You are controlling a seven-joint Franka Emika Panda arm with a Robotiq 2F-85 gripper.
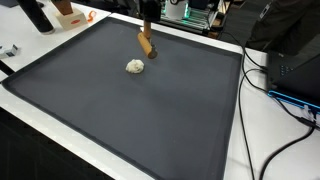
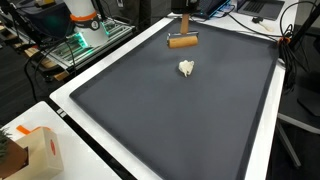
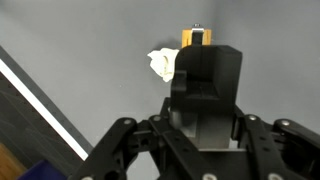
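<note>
A wooden roller-like tool (image 2: 183,42) with an upright handle (image 2: 185,24) is at the far side of the dark board. My gripper is shut on this tool; its dark fingers cover most of it in the wrist view, where only an orange-brown end (image 3: 187,38) shows beyond them. In exterior view 1 the tool (image 1: 147,46) hangs tilted near the board's back edge. A small crumpled white piece (image 1: 135,66) lies on the board close by, apart from the tool. Whether the tool touches the board I cannot tell.
The dark board (image 2: 160,120) is bare across its middle and near part. Cables and a black device (image 1: 295,80) lie off to the right in exterior view 1. A wooden block-like item (image 1: 68,14) stands at the back left.
</note>
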